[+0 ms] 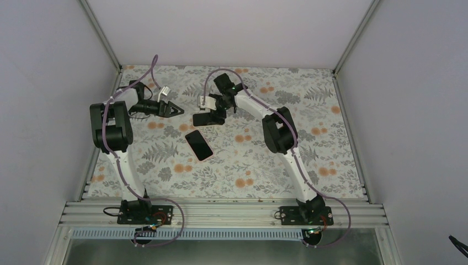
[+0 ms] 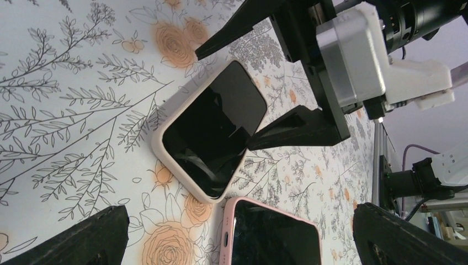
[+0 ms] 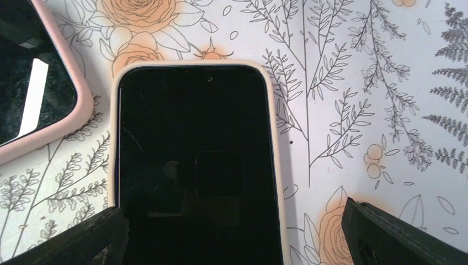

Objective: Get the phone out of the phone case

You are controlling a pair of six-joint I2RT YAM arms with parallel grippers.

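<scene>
A black-screened phone in a cream case lies flat, screen up, near the middle of the table. The phone still sits inside the case rim all round where it shows. Over its right-hand part, seen from above, hangs my right gripper, open and empty, its fingers spread toward the case's two long sides. Whether a fingertip touches the case I cannot tell. To the left of the case my left gripper stands open, with nothing held. Part of the phone is hidden from above by the right gripper.
A second phone in a pink case lies slantwise just in front of the cream one, close to its corner. The patterned table is clear at the front and right. Walls bound the sides and back.
</scene>
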